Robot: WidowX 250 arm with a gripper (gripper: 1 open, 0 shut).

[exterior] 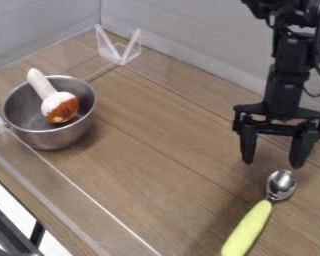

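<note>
My black gripper [274,148] hangs at the right of the table, fingers spread open with nothing between them. Just below it a spoon with a metal bowl [280,184] and a long yellow handle [247,227] lies on the wood, apart from the fingers.
At the left a steel bowl [73,129] holds a white-handled object [61,106] with an orange-and-white head. A clear V-shaped item [117,50] stands at the back. The middle of the wooden table [149,160] is clear.
</note>
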